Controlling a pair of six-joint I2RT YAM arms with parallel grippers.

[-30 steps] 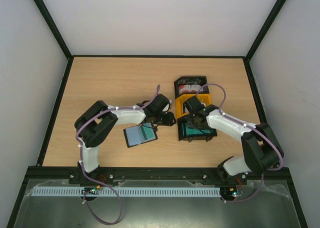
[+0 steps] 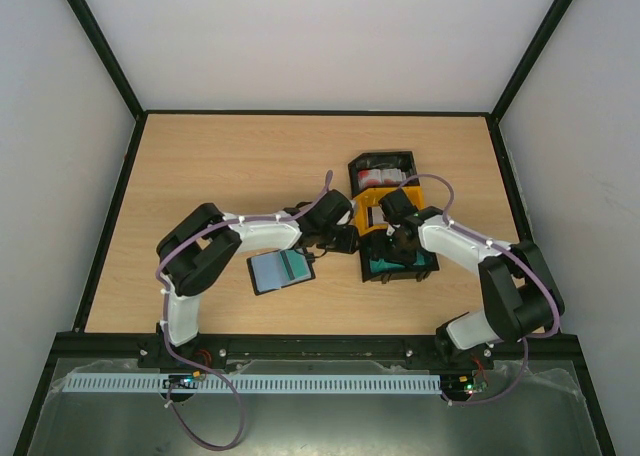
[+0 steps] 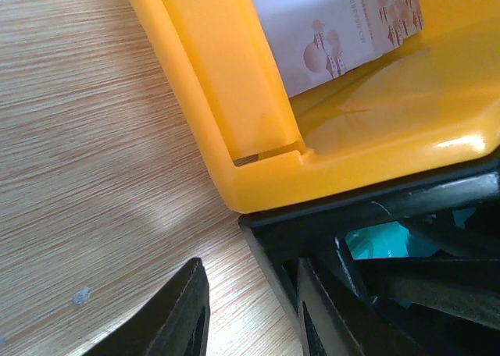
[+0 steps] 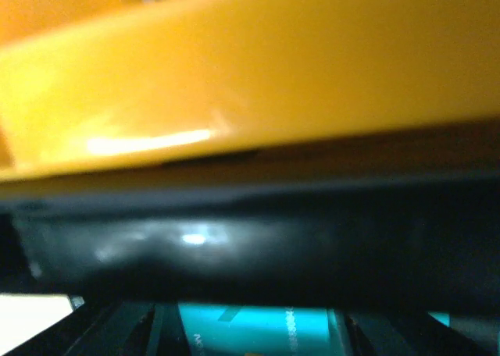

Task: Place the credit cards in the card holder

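A flat wallet-like case [image 2: 281,271], pale blue on one half and green on the other with dark edges, lies open on the table; I take it for the card holder. White boxes or cards with a pinkish pattern [image 3: 320,44] sit in the yellow bin [image 3: 234,180]. My left gripper is open and empty, low at the yellow and black bins' corner, one finger close against the black wall. Over the front black bin, my right gripper has its fingers apart, with a teal printed item [image 4: 254,325] visible between and beyond them. No separate credit card can be made out.
Three bins stand in a row: the rear black bin [image 2: 381,160] with red and white packs, the yellow one, and the front black bin [image 2: 405,276] with teal contents. The table [image 2: 240,156] is clear at the back left.
My left gripper has shifted slightly right towards the bins. The yellow and front black bins have slid a little to the right, and the right gripper has moved slightly right too.
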